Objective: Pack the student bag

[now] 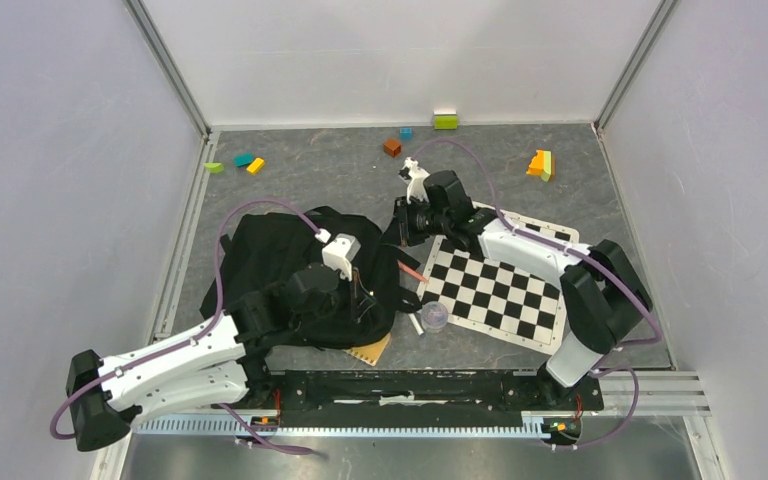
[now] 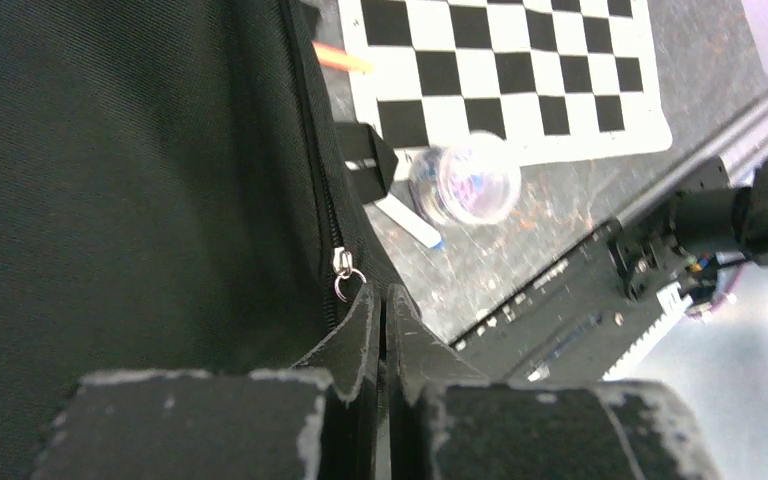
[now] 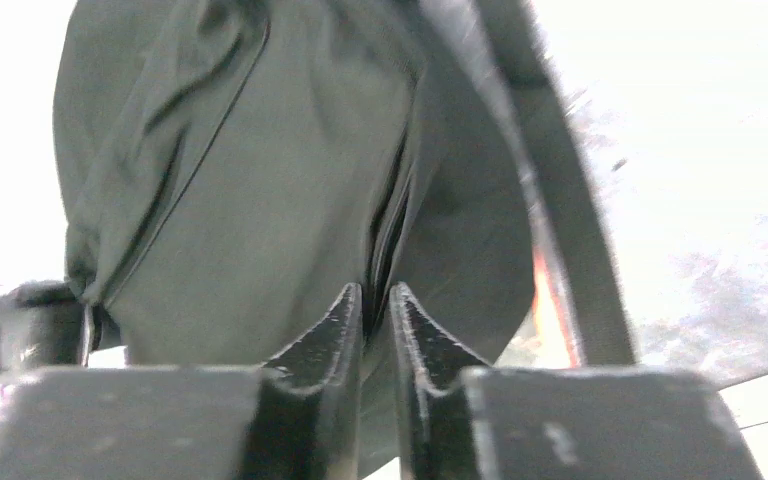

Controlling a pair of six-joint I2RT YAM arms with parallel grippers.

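The black bag (image 1: 270, 260) lies open-spread at the left of the mat, its zipper and metal pull (image 2: 343, 262) showing in the left wrist view. My left gripper (image 1: 358, 305) is shut on the bag's fabric edge just below the zipper pull. My right gripper (image 1: 400, 232) is over the bag's upper right part; its fingers are close together with a narrow gap, above a dark fold (image 3: 390, 220). Whether fabric is between them is unclear.
A checkered board (image 1: 490, 300), orange pen (image 1: 410, 272), white marker (image 1: 416, 323), clear cup (image 1: 434, 315) and tan notebook (image 1: 370, 352) lie around the bag. Several coloured blocks (image 1: 392, 147) stand at the back, with free floor before them.
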